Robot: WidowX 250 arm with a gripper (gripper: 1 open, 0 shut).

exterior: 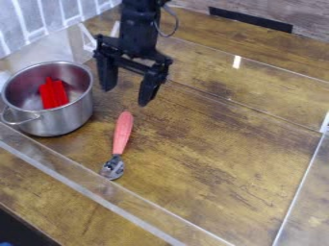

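Note:
My black gripper point(133, 77) hangs open over the wooden table, just right of the steel pot and above the pink-handled utensil. The pink utensil point(122, 135) lies on the table with its metal end toward the front. The steel pot point(26, 98) stands at the left with a red object point(53, 94) inside.
The wooden tabletop point(232, 154) is clear on the right and in front. A dark edge runs along the back right. A pale, slatted structure is at the upper left.

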